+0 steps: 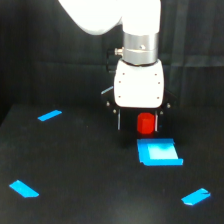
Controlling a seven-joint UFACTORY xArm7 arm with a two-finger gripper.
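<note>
A small red object [146,123] stands on the dark table, just behind the blue-edged pale square [160,152]. Over and around the red object in the image is my gripper [138,121], pointing down from the white arm. Its thin dark fingers are spread wide: the left one is well apart from the red object, while the right one appears close to its side. Whether the object stands between the fingers or behind them cannot be told from this view. No grip on it shows.
Strips of blue tape mark the table: one at the back left [50,115], one at the front left [24,188] and one at the front right [196,197]. Dark curtains [50,50] hang behind. The left and front middle of the table are clear.
</note>
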